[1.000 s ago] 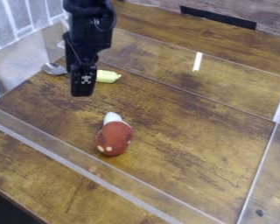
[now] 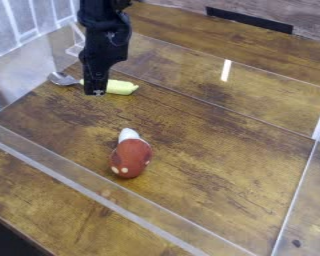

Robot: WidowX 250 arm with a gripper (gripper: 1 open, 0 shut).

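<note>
My black gripper (image 2: 96, 86) is at the upper left, shut, with nothing visible between its fingers, low beside a pale green object (image 2: 120, 87) lying on the wooden surface. A silver utensil, perhaps a spoon (image 2: 63, 79), lies to the left, partly behind the gripper. A toy mushroom (image 2: 131, 158) with red cap and white stem lies in the lower middle, apart from the gripper.
Clear plastic walls surround the wooden work surface (image 2: 230, 150) on the left, back, right and front. The right of the surface is bare. A dark slot is at the back right.
My gripper has moved up in the view, toward the back, closer to the pale green object. The objects on the surface look unmoved.
</note>
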